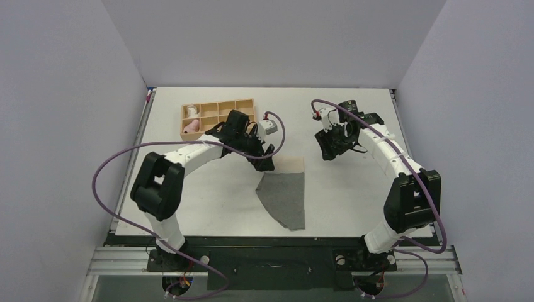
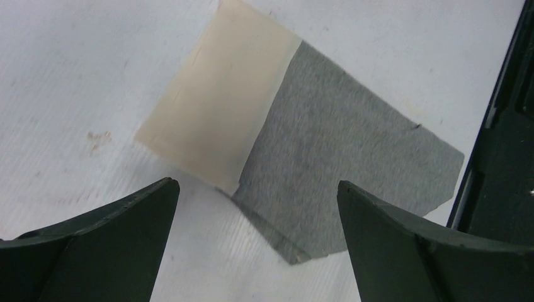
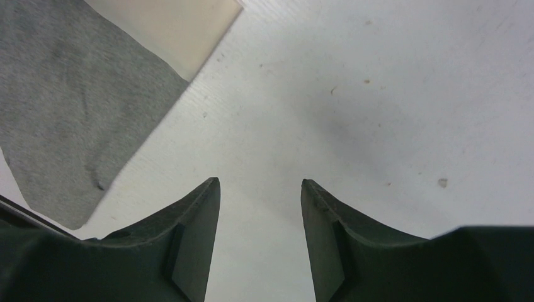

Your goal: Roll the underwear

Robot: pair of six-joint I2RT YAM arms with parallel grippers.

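Observation:
The underwear (image 1: 286, 195) lies flat on the white table, folded, its grey part toward the front edge and a beige band (image 1: 289, 165) along its far end. In the left wrist view the grey cloth (image 2: 327, 138) shows a small folded corner at its near edge. My left gripper (image 1: 269, 158) hangs by the left end of the beige band, its black fingers (image 2: 119, 233) wide apart with nothing between them. Off to the right of the cloth, my right gripper (image 1: 326, 146) stands open over bare table; the cloth's beige corner (image 3: 195, 38) shows at the upper left of its wrist view.
A wooden compartment box (image 1: 220, 116) stands at the back left, with pinkish rolled cloths (image 1: 191, 126) in its left compartments. The left arm passes close in front of it. Table to the right of the cloth is clear.

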